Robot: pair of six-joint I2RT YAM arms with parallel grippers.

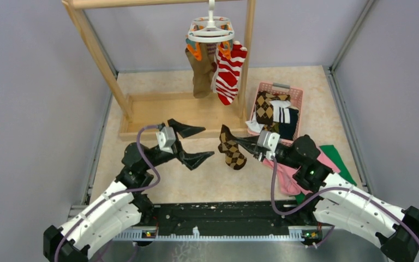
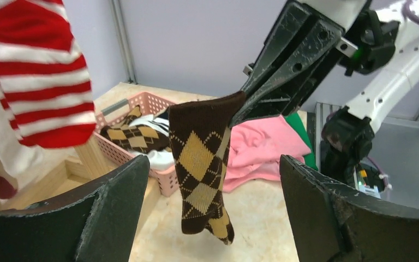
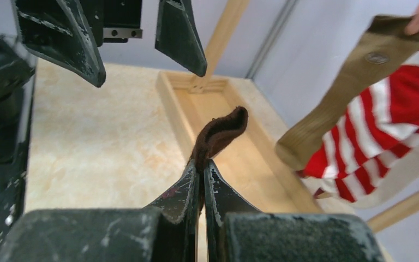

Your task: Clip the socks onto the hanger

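Observation:
A brown and tan argyle sock (image 1: 231, 148) hangs above the middle of the table, pinched near its cuff by my right gripper (image 1: 237, 140). In the right wrist view, the dark cuff (image 3: 221, 131) sticks up past the shut fingertips. My left gripper (image 1: 209, 142) stands open to the left of the sock, its fingers empty and apart from it. The left wrist view shows the whole argyle sock (image 2: 199, 158) between and beyond the open fingers. On the white round hanger (image 1: 211, 35), orange clips hold a tan sock (image 1: 201, 73) and a red-and-white striped sock (image 1: 229, 73).
A pink basket (image 1: 300, 98) with several socks stands at the right. Pink cloth (image 1: 289, 177) and green cloth (image 1: 339, 164) lie in front of it. The wooden rack (image 1: 106, 73) with its tray base stands at the back. The front middle of the table is clear.

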